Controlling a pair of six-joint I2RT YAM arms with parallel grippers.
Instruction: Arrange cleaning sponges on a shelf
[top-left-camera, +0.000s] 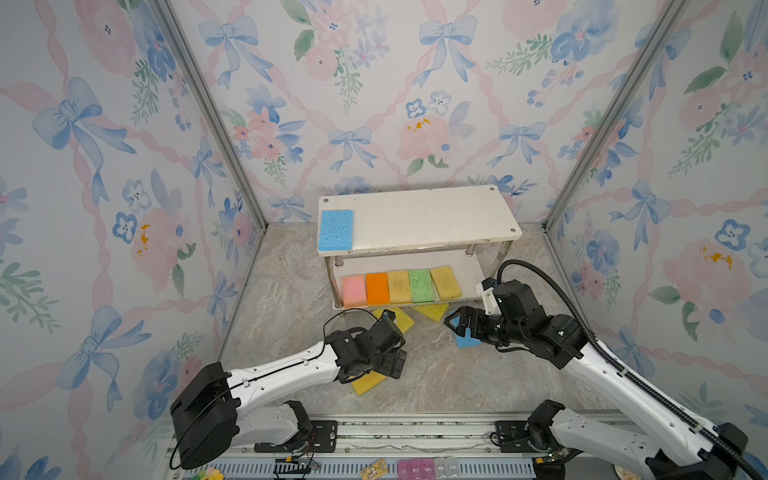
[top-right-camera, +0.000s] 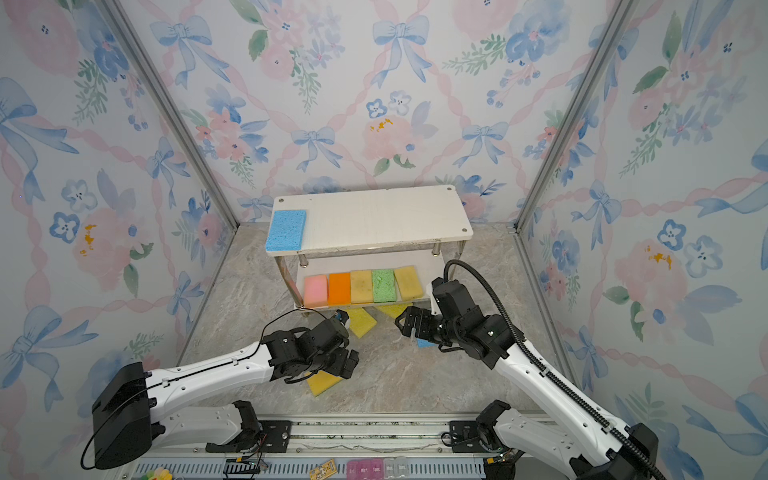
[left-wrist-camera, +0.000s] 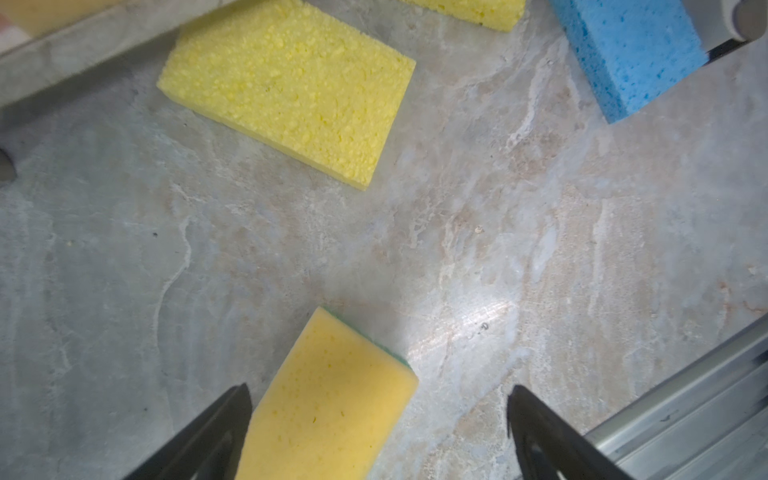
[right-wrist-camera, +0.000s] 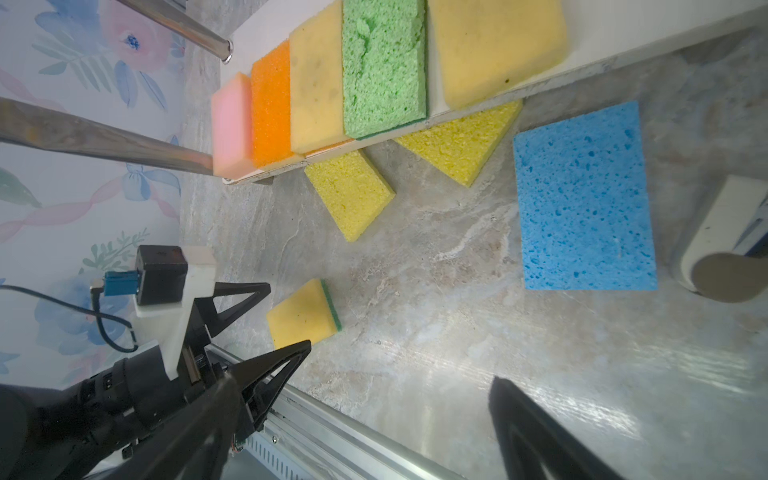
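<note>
A white two-tier shelf (top-left-camera: 424, 216) has a blue sponge (top-left-camera: 335, 230) on the left of its top. Pink (right-wrist-camera: 232, 124), orange (right-wrist-camera: 270, 104), yellow, green (right-wrist-camera: 384, 68) and yellow sponges line the lower tier. Loose on the counter are two textured yellow sponges (left-wrist-camera: 288, 92) at the shelf's front, a yellow-green sponge (left-wrist-camera: 328, 408) nearer me and a blue sponge (right-wrist-camera: 584, 200). My left gripper is open above the yellow-green sponge, holding nothing. My right gripper stands open, empty, above the counter in front of the shelf, near the blue sponge.
The counter (top-left-camera: 280, 288) has bare stone at the sides and between the loose sponges. Floral walls enclose it at back and sides, and a metal rail (left-wrist-camera: 688, 392) runs along the front edge.
</note>
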